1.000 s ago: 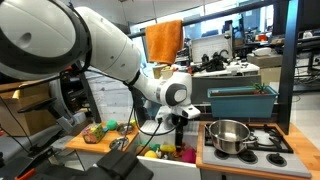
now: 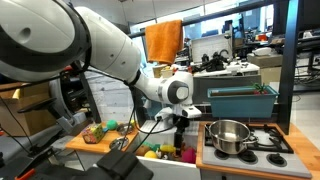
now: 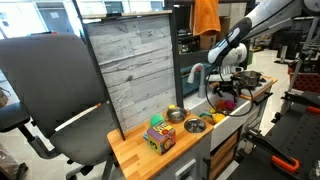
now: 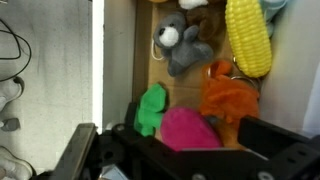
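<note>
My gripper is open, its dark fingers spread at the bottom of the wrist view, with no object held between them. Below it in the drawer [image 4: 117,65] are a pink item [image 4: 188,130], a green item [image 4: 151,108] and an orange plush toy [image 4: 228,98]. A grey plush toy [image 4: 183,45] and a yellow corn-like toy [image 4: 248,35] lie farther up that view. Exterior view 1 has the gripper [image 2: 180,137] over the pulled-out drawer [image 2: 168,170]. The fingers partly hide the pink and orange items in the wrist view.
A steel pot [image 2: 229,136] stands on a stove [image 2: 258,150] to the right of the drawer. Bowls and a colourful box [image 3: 158,137] occupy the counter on the other side. The drawer's walls closely border the toys.
The arm and gripper have shifted only slightly over the drawer. The pot and the counter items stay where they were.
</note>
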